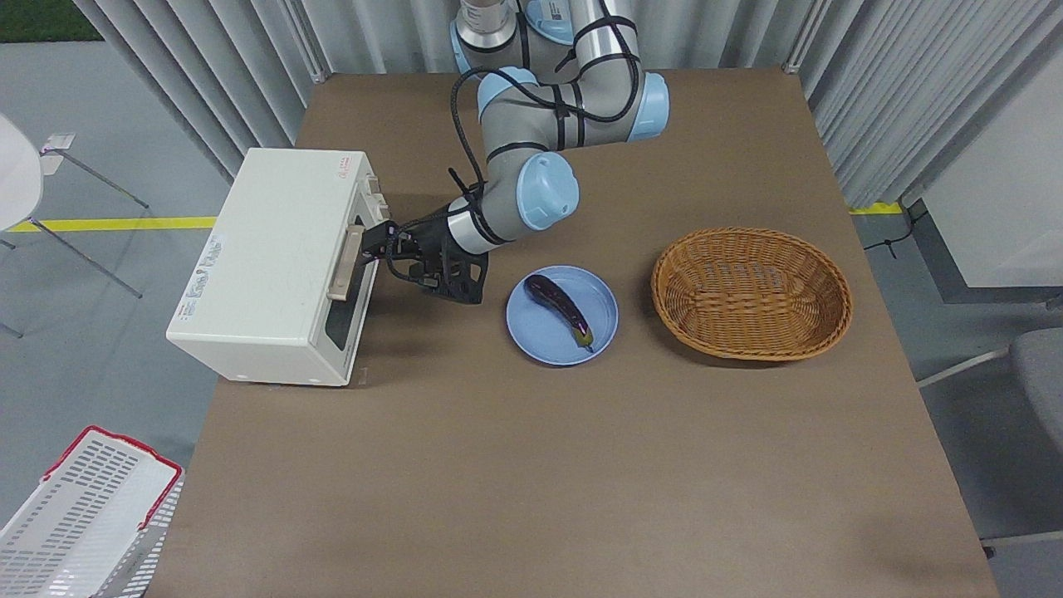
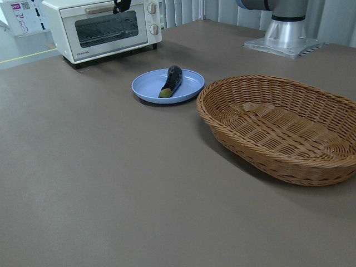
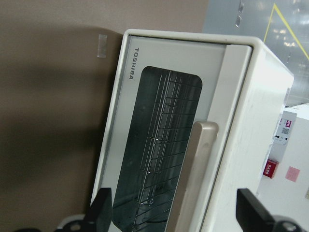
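A white Toshiba toaster oven (image 1: 259,259) stands at the table's left with its door shut. My gripper faces that door's glass and handle (image 3: 193,169); its fingers are wide open on either side of the handle's line, holding nothing. In the front view my black gripper housing hangs beside the oven's door side, partly hiding it. A dark eggplant (image 1: 551,299) lies on a blue plate (image 1: 538,337) to the right of the oven.
A wicker basket (image 1: 752,294) sits right of the plate, empty. The front of the brown table (image 1: 558,478) is clear. The robot's base stands at the back.
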